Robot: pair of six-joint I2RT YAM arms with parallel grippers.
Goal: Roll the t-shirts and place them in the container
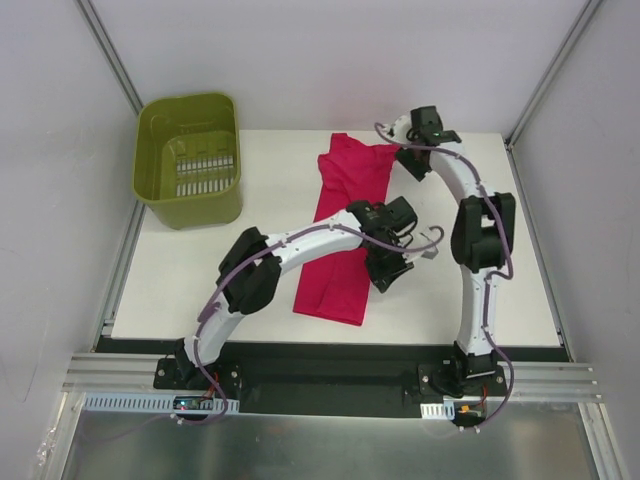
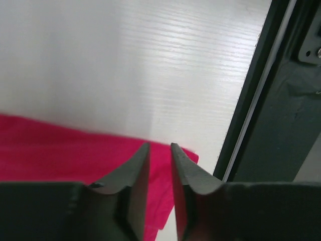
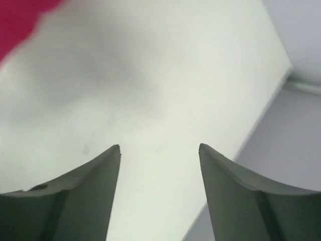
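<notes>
A red t-shirt (image 1: 345, 190) lies as a long, narrow folded strip up the middle of the white table, its far end bunched and its near end flat. My left gripper is over the strip's right edge, its fingers a little apart; red cloth (image 2: 100, 155) shows below and behind them, and no grip on it is visible. Off the right side of the strip's far end is my right gripper, open, with only bare table between its fingers. The left forearm hides the middle of the strip in the top view.
An olive-green basket (image 1: 187, 215), seemingly empty, stands at the back left. Walls rise at the back and both sides, and a dark rail (image 1: 330, 385) runs along the front. The white table (image 1: 450, 310) is clear right of the shirt.
</notes>
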